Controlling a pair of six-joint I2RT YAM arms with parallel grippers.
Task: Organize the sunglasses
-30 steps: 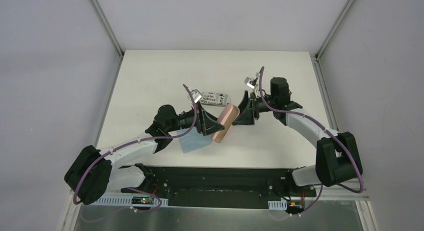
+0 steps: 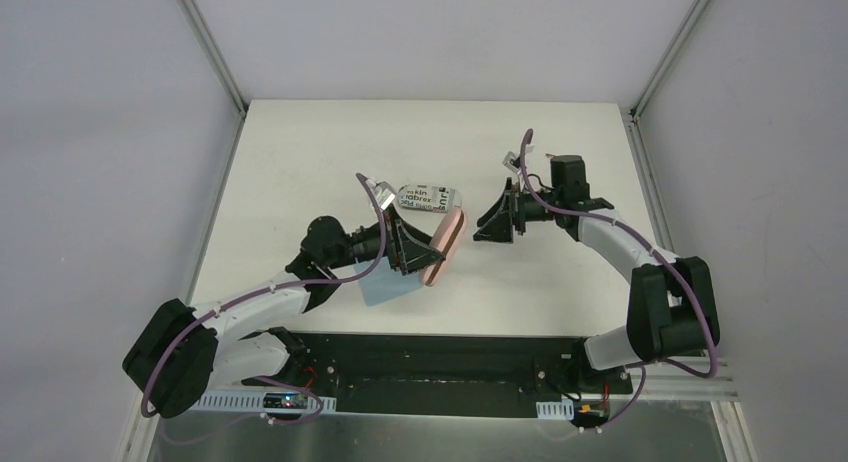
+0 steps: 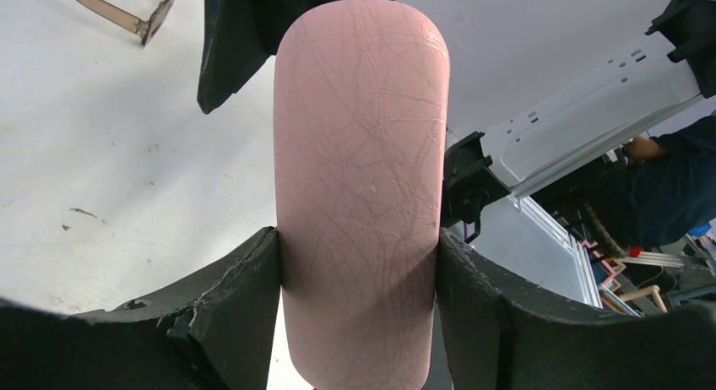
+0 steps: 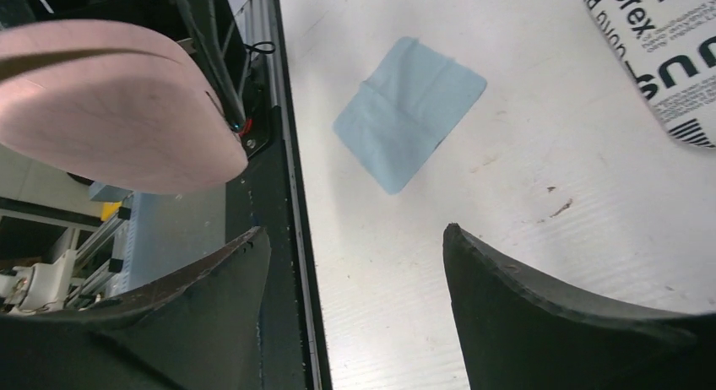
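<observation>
A pink glasses case (image 2: 447,247) hangs in my left gripper (image 2: 423,255), which is shut on it; the left wrist view shows it (image 3: 361,179) upright between the fingers, and the right wrist view shows its end (image 4: 118,120) with a dark seam. My right gripper (image 2: 493,227) is open and apart from the case, nothing between its fingers. A light blue cloth (image 4: 409,111) lies on the table under the left arm. In the left wrist view a tan-framed object, apparently sunglasses (image 3: 127,18), lies partly in view.
A printed pouch (image 2: 430,197) lies behind the grippers, at mid-table (image 2: 330,142). The back and front right of the table are clear. The front table edge borders a dark recess.
My right gripper has moved right and back, away from the case, leaving a gap. The left gripper, still holding the case, has shifted slightly left.
</observation>
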